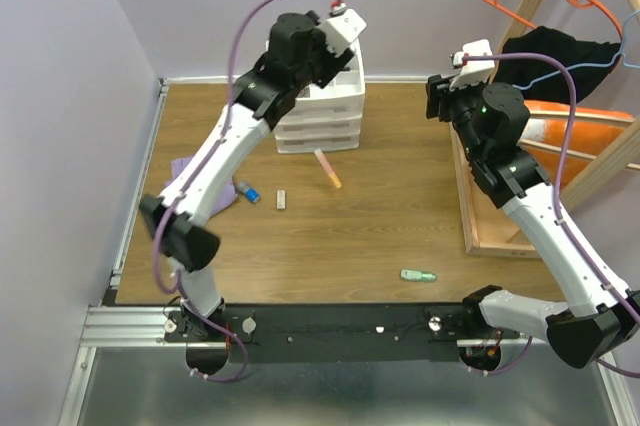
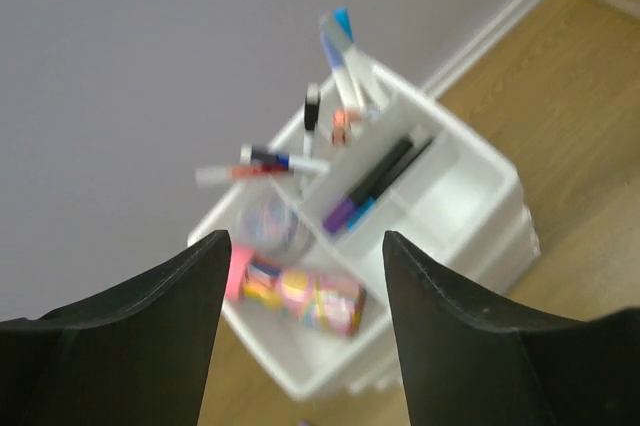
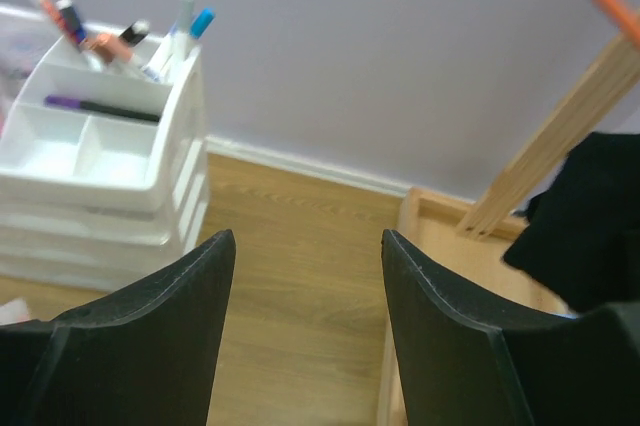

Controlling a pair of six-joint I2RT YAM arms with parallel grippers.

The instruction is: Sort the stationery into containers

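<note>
A white organizer (image 1: 318,126) at the back holds pens, markers (image 3: 110,106) and a pink-topped item. An orange stick (image 1: 327,168) lies in front of it; a blue-labelled item (image 1: 247,192), a small eraser-like block (image 1: 281,200) and a green item (image 1: 418,275) also lie on the table. My left gripper (image 1: 333,58) is over the organizer, its fingers apart with nothing visible between them; the left wrist view is blurred. My right gripper (image 1: 436,98) hangs open at the rack's left edge, empty.
On the right stands a wooden rack (image 1: 482,246) with hangers, black cloth and an orange-and-white patterned cloth. A purple cloth (image 1: 180,168) lies at left. The middle of the table is mostly clear.
</note>
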